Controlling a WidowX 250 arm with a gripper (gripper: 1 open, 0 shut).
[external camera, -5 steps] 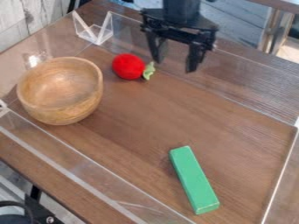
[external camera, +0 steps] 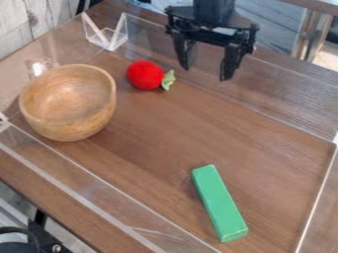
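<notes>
The black gripper hangs over the back of the table, open, its two fingers wide apart with nothing visible between them. Below and left of it a red tomato-like object with a green top lies on the wood. A wooden bowl sits at the left, and a green rectangular block lies at the front right.
The wooden table is bare through the middle and right except for the green block. Clear acrylic edging runs along its sides. A small clear angular piece stands at the back left. A white panelled wall is at the far left.
The tomato, bowl and block have not moved.
</notes>
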